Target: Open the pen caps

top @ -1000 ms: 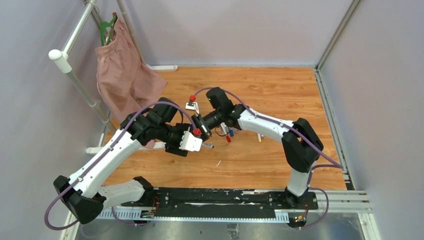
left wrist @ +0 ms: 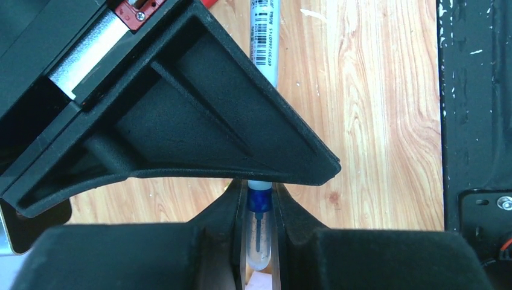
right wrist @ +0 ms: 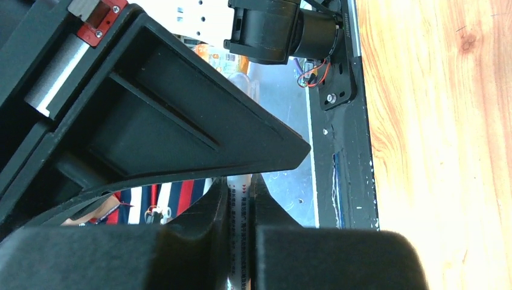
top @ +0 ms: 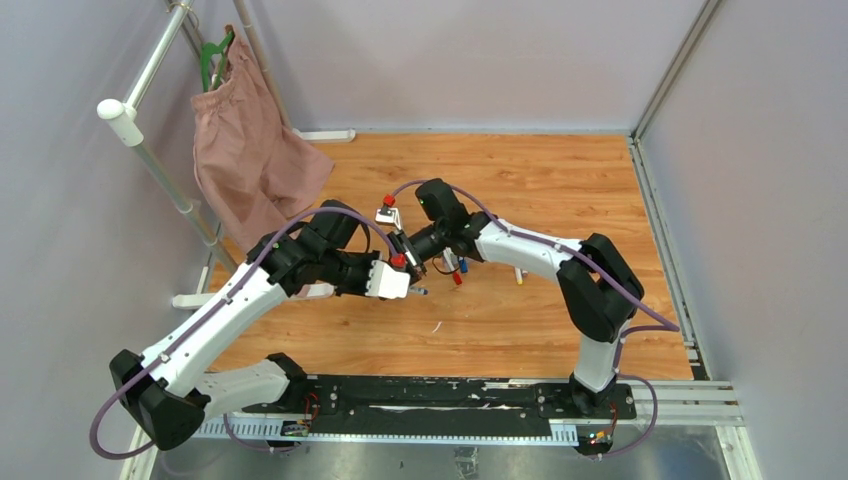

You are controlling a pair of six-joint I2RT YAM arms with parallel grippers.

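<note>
A pale pen (left wrist: 264,66) with a blue collar and a clear cap (left wrist: 258,257) lengthwise spans both grippers. Its printed barrel (right wrist: 239,241) runs between the fingers of my right gripper, which is shut on it. In the left wrist view, a broad black right finger (left wrist: 181,121) crosses in front of the pen and hides part of it. My left gripper has its fingers close on either side of the cap and collar; whether they press on it does not show. The left finger (right wrist: 181,115) covers much of the cap in the right wrist view.
Several loose pens lie to the right of the right gripper, a red one (top: 457,277) and a yellow-tipped one (top: 519,276) among them. Pink trousers (top: 245,150) hang from a white rack at the left. The right and front of the wooden table (top: 570,330) are clear.
The right gripper moved slightly right. My left gripper has shifted a little right with it, and the two remain close together.
</note>
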